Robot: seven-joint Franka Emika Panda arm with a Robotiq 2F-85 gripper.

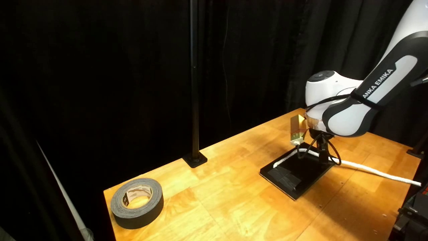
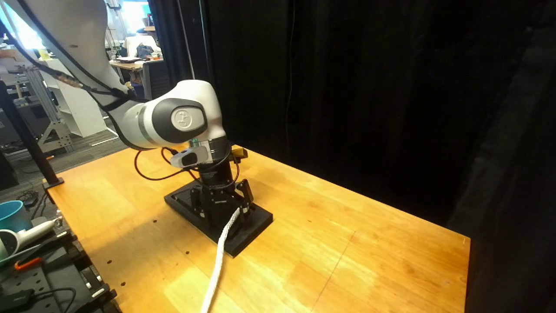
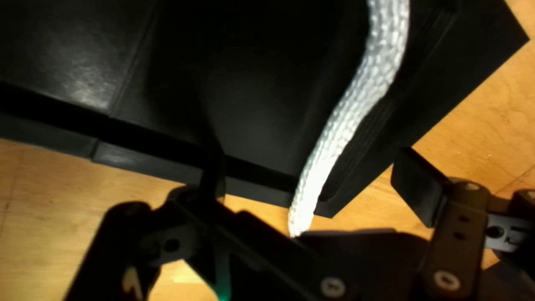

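A white braided rope (image 1: 373, 170) runs across a flat black board (image 1: 289, 175) and trails off it over the table toward the right. Above the board stands my gripper (image 2: 221, 204), pointing down, its fingers spread wide. In the wrist view the rope (image 3: 341, 133) passes through the space between the parted fingers, the right finger pad (image 3: 417, 188) clear of it. Nothing is gripped. The gripper's body hides the rope's lower stretch there, and in exterior view 2 the rope (image 2: 221, 250) disappears behind the fingers.
A grey tape roll (image 1: 137, 203) lies at the table's left corner. A black post (image 1: 195, 100) rises from the far edge. In exterior view 2, a cluttered cart (image 2: 49, 271) stands beside the table. Open wood surrounds the board.
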